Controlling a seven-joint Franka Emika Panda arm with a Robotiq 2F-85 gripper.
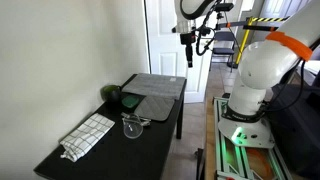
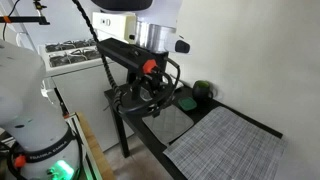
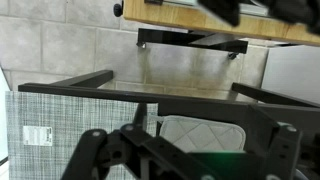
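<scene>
My gripper hangs in the air above the black table's edge, by the mats. It is open, and no object shows in it. On the table lie a dark grey mat and, past it, a lighter grey mat. Nearer the wall side is a checked cloth. A clear glass and a silvery utensil sit by the mats. Close to the wall stand a green item and a dark pot. In the wrist view, a quilted grey pad and the woven mat appear below me.
Tiled floor separates the black table from a wooden surface. A white stove stands in the background of the second exterior view. The near part of the black table is bare. A white door is behind the arm.
</scene>
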